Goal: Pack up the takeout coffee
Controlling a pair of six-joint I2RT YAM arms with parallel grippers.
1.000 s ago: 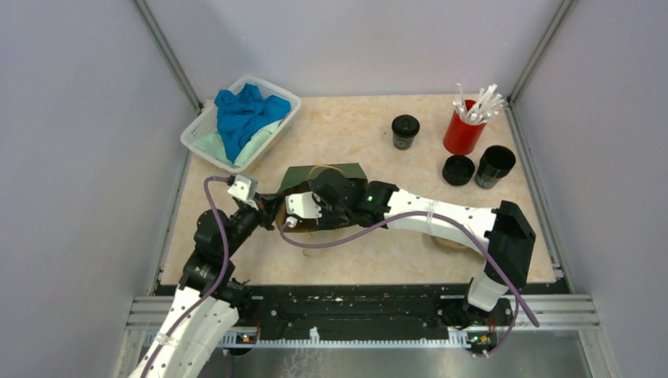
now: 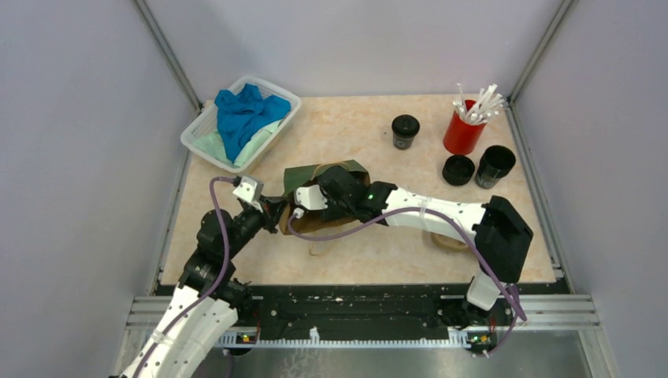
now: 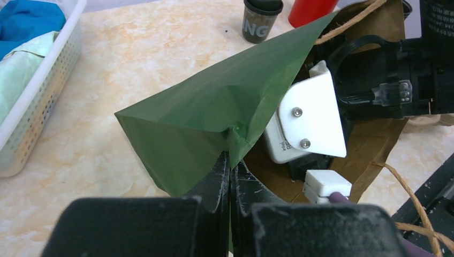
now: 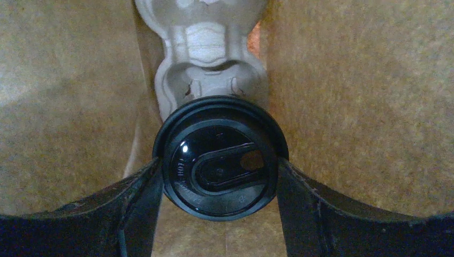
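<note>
A green-and-kraft paper bag [image 2: 303, 177] with twine handles stands front centre. My left gripper [image 2: 277, 206] is shut at the bag's left edge; in the left wrist view its fingertips [image 3: 229, 160] meet the green paper. My right gripper is down inside the bag, shut on a black-lidded coffee cup [image 4: 219, 128], seen from above in the right wrist view. Beyond that cup, inside the bag, is a grey moulded cup carrier [image 4: 206, 43]. How the cup sits against the carrier is partly hidden by its lid.
A white basket of cloths [image 2: 197, 138] stands back left. A lidded cup [image 2: 405, 130], a red straw holder [image 2: 461, 135] and dark cups [image 2: 495, 165] stand back right. A tan object [image 2: 449, 242] lies under the right arm.
My right gripper has shifted slightly right and toward the back; my left gripper has moved slightly right and toward the front.
</note>
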